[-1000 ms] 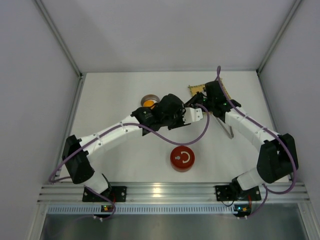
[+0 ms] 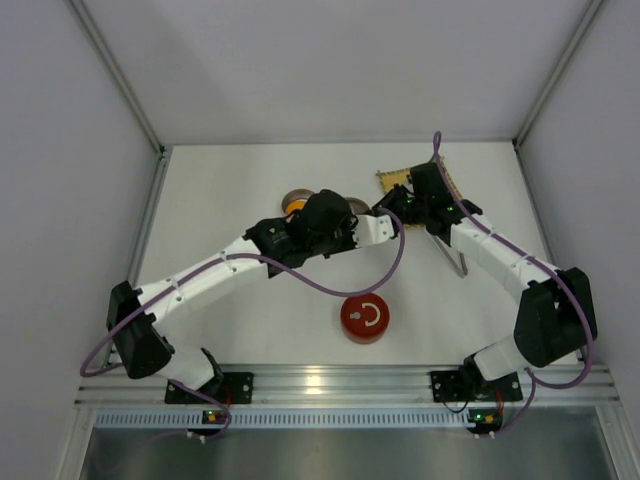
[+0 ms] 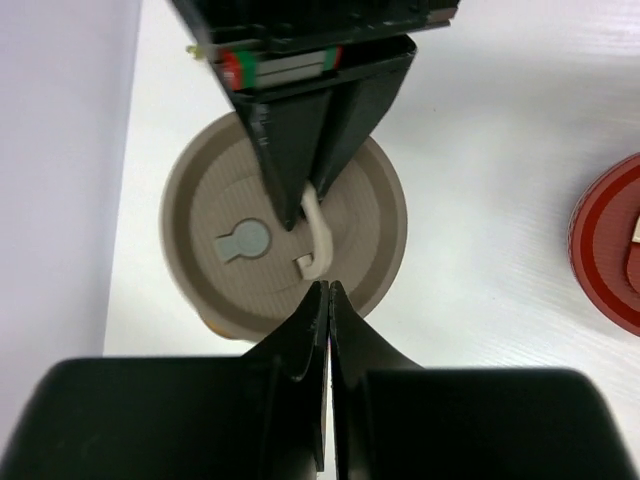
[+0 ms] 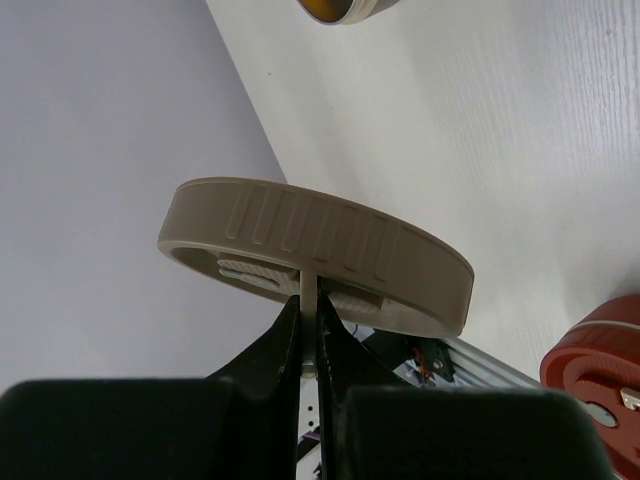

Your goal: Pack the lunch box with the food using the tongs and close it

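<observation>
In the left wrist view my left gripper is shut, its fingertips pressed together with nothing between them. The pale curved handle of the grey lid appears just beyond those tips, outside the fingers. My right gripper is shut on that handle and keeps the lid tilted above the table in the right wrist view. A small grey tab shows on the lid's face. From the top, only part of the lid shows between the two arms. The grey box with orange food sits on the table behind the left arm.
A round red box with a pale handle stands near the table's front. At the back right lies a yellow mat, partly hidden by the right arm, with a long grey utensil nearby. Table is bare at left and front right.
My left gripper closed at the grey lid held between the arms, but its fingers missed it. The left arm has shifted left.
</observation>
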